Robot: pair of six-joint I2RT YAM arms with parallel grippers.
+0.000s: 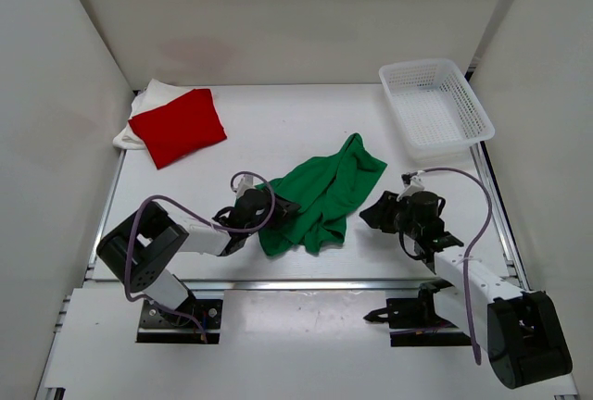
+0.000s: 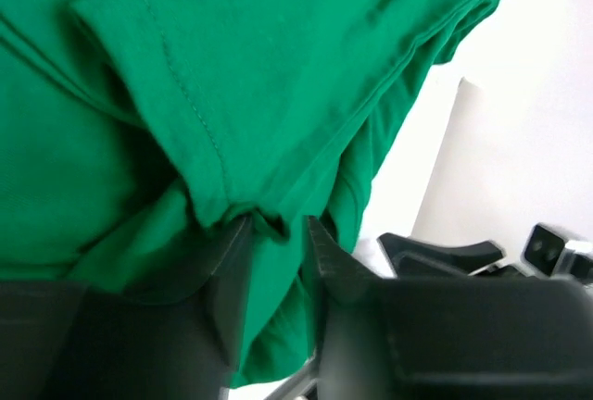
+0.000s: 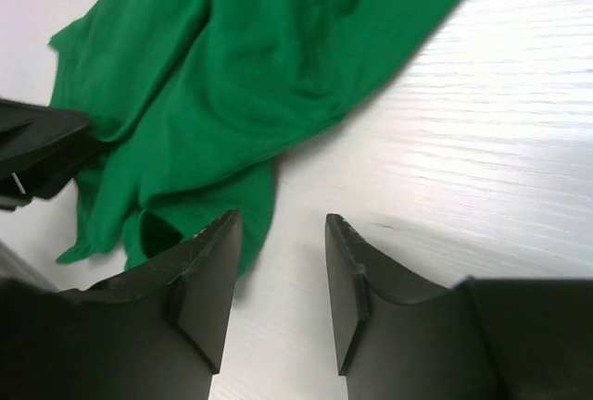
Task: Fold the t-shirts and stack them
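A crumpled green t-shirt (image 1: 320, 194) lies mid-table, its narrow end pointing to the back right. Over its left part is my left gripper (image 1: 293, 212). In the left wrist view that gripper's fingers (image 2: 227, 284) stand a little apart, with a ridge of green cloth showing in the narrow gap; nothing shows clamped. My right gripper (image 1: 368, 216), just right of the shirt, is part open; bare table and a bit of the shirt's edge (image 3: 255, 206) show past its fingertips. A flat red t-shirt (image 1: 181, 129) rests on white cloth (image 1: 157, 94) at the back left.
An empty white basket (image 1: 435, 108) stands at the back right. The table (image 1: 269, 122) is bare between the red shirt and the basket. In the right wrist view, the left arm's gripper reaches over the shirt from the left.
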